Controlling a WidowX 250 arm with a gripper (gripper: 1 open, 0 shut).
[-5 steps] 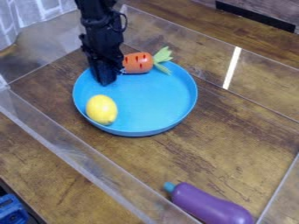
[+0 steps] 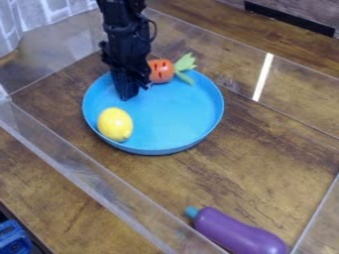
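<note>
My black gripper [image 2: 127, 79] reaches down from the top over the back-left of a blue round plate [image 2: 176, 129], its tips low near the plate's rim; it looks shut, with nothing clearly between the fingers. Just right of it a toy carrot [image 2: 161, 69] with green leaves lies at the back of the plate, partly behind the gripper. A yellow oval toy [image 2: 115, 125] lies on the plate at the front left.
A purple eggplant toy [image 2: 236, 231] lies at the lower right on the wooden table [image 2: 265, 149]. Clear walls or strips run along the left and right. A blue object [image 2: 11, 239] shows at the bottom-left corner.
The gripper has shifted slightly at the back-left of the plate, and the carrot's orange body is now a little more hidden behind it.
</note>
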